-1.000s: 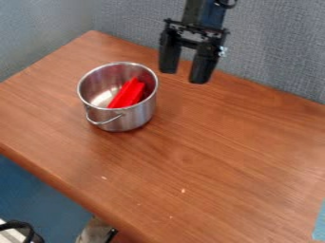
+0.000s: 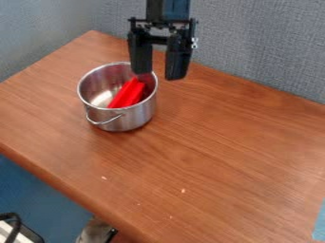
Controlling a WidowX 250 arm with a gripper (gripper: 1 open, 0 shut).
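A steel pot (image 2: 99, 112) with a wire handle stands on the left part of the wooden table. Inside it lies a red object (image 2: 124, 95), elongated and partly hidden by the pot's wall. My black gripper (image 2: 159, 72) hangs open above the back right of the pot, its two dark fingers apart, with nothing seen between them.
The wooden table (image 2: 222, 152) is clear to the right and front of the pot. Grey padded walls (image 2: 254, 47) stand along the back and left. At the lower left, beyond the table's edge, are a blue floor and some small hardware.
My gripper has moved left from over the table's back middle to above the pot's back right. The pot and the red object look unchanged.
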